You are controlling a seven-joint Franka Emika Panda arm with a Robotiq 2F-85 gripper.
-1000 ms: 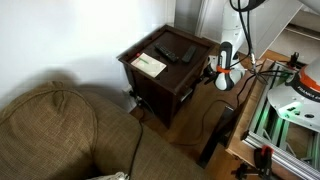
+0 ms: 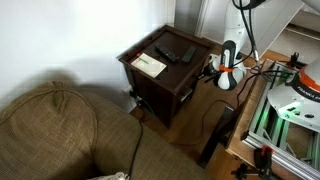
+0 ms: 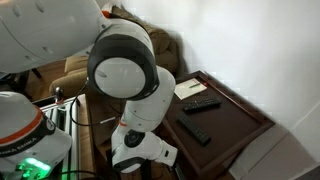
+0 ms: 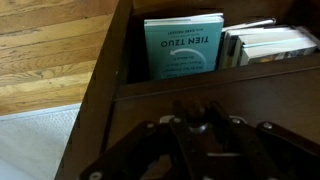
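Observation:
The dark wooden cabinet stands against the wall, its front towards my arm. In the wrist view its plain dark front panel fills the lower part, below an open shelf. My gripper is at this panel, shut on a small round knob; the dark fingers and poor light hide most of it. From exterior view 1 the gripper is low at the cabinet's right side. The arm covers the contact point in exterior view 2.
Books fill part of the shelf. On the cabinet top lie a light card and dark remotes. A brown sofa occupies the left. A cable crosses the floor; bare floor lies before the cabinet.
My arm's wrist has shifted very slightly by the cabinet. The cabinet and the things on it look unmoved.

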